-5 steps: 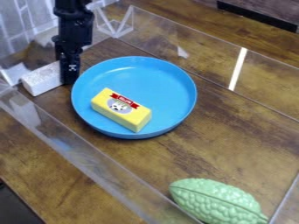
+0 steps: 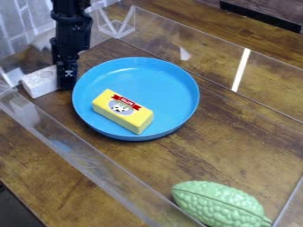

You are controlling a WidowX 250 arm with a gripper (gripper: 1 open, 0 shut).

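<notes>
My black gripper (image 2: 66, 69) reaches down at the upper left, beside the left rim of a blue plate (image 2: 166, 89). Its fingers are dark and small here, low by a white block (image 2: 41, 82) that lies against the left side. A yellow box with a red label (image 2: 123, 111) rests on the plate, toward its front left.
A green bumpy vegetable toy (image 2: 219, 201) lies at the bottom right. Clear plastic walls (image 2: 106, 177) border the wooden table. The wood to the right of and below the plate is mostly bare.
</notes>
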